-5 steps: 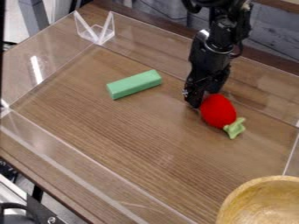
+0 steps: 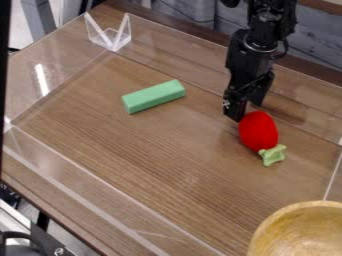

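Note:
My black gripper (image 2: pixel 249 103) is low over the right-middle of the wooden table, open, its fingertips just behind a red object (image 2: pixel 258 132) with a green leafy tip (image 2: pixel 271 156) pointing toward the front right. Whether the fingers touch the red object is hard to tell.
A green block (image 2: pixel 154 96) lies left of centre. A clear angular object (image 2: pixel 110 34) stands at the back left. A tan bowl (image 2: pixel 294 233) sits at the front right corner. The middle and front left of the table are clear.
My gripper has lifted or drawn back slightly from the red object, which now shows more fully and sits a little further toward the front.

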